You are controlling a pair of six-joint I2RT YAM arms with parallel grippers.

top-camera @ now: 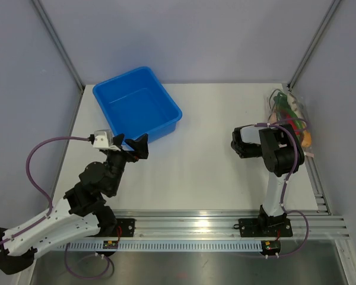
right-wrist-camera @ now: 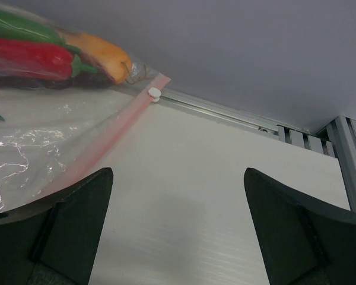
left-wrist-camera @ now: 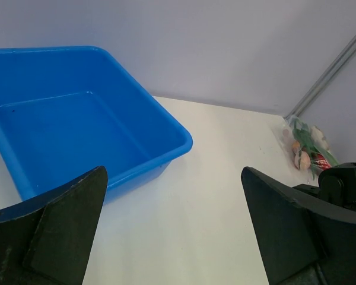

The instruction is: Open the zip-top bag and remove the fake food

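Observation:
A clear zip top bag (right-wrist-camera: 47, 142) lies at the table's right edge, holding a green pepper (right-wrist-camera: 21, 27), a red pepper (right-wrist-camera: 35, 59), an orange item (right-wrist-camera: 107, 56) and other fake food. Its pink zip strip (right-wrist-camera: 115, 130) with a white slider (right-wrist-camera: 154, 93) faces my right gripper, which hangs open over bare table beside the bag, nothing between its fingers. My left gripper is open and empty near the front of the blue bin, far from the bag, which shows small at the right in the left wrist view.
A blue bin (top-camera: 136, 101) sits at the back left of the white table. The middle of the table is clear. Grey walls and metal rails bound the table, close beside the bag at the right.

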